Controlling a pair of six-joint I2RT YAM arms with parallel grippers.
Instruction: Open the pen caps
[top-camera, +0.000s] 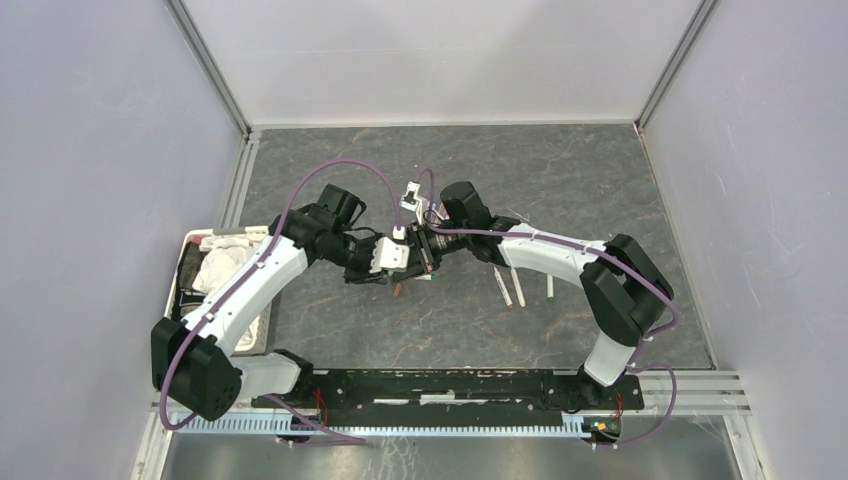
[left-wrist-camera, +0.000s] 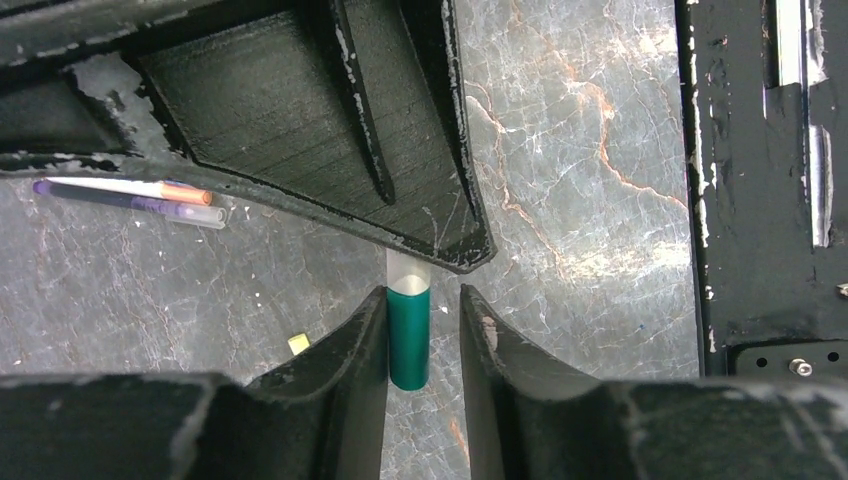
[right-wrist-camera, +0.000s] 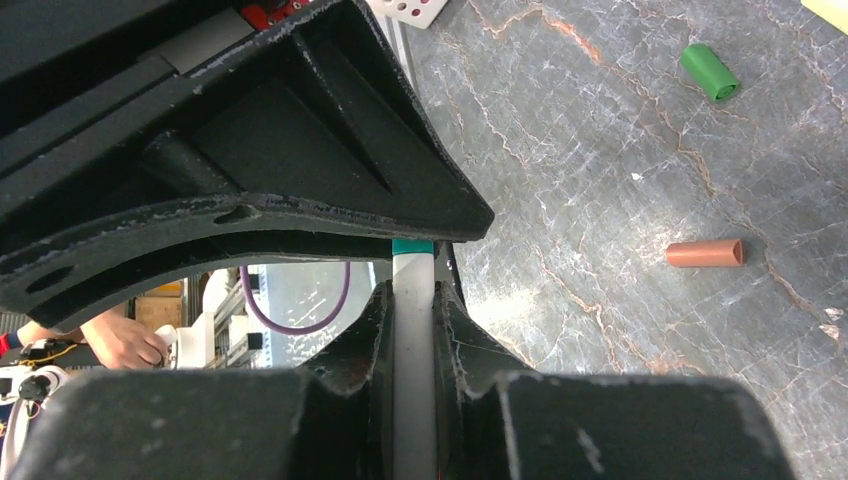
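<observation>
A teal-capped pen (left-wrist-camera: 408, 340) with a white barrel is upright on screen in the left wrist view, between the fingertips of my left gripper, which stands part open. In the right wrist view my right gripper has the white pen barrel (right-wrist-camera: 413, 360) between its fingers, with a band of teal at the top beside the other gripper's black body. From above, both grippers (top-camera: 390, 260) meet over the middle of the table, hiding most of that pen.
Loose pens (top-camera: 515, 285) lie right of centre, more (left-wrist-camera: 130, 200) at left in the left wrist view. Green (right-wrist-camera: 709, 70) and brown (right-wrist-camera: 704, 253) caps lie on the table. A white bin (top-camera: 215, 280) stands at the left.
</observation>
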